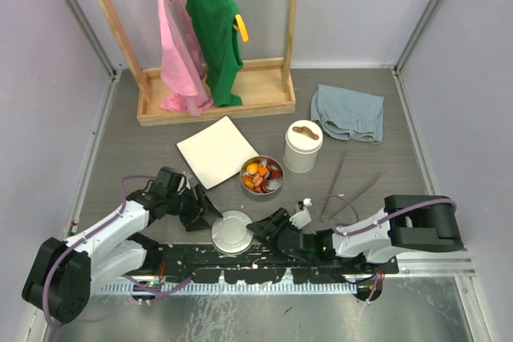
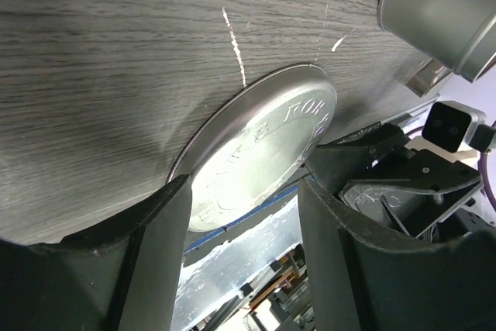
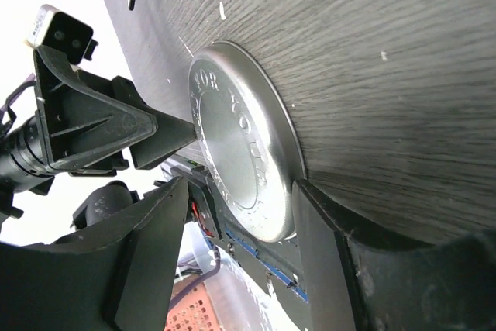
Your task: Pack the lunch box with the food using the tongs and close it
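Observation:
A round silver lid [image 1: 232, 231] with embossed lettering lies at the front edge of the table, between my two grippers. My left gripper [image 1: 204, 212] is at its left side with fingers apart; in the left wrist view the lid's rim is right at the fingertips. My right gripper [image 1: 264, 226] is at its right side, fingers apart, one fingertip [image 3: 306, 207] against the rim. A steel bowl [image 1: 261, 187] with orange and red food pieces sits behind the lid.
A white board [image 1: 215, 152], a white canister [image 1: 302, 155], long grey sticks [image 1: 337, 179] and folded denim [image 1: 347, 114] are on the table. A wooden rack [image 1: 264, 102] with hanging clothes stands at the back. The left of the table is clear.

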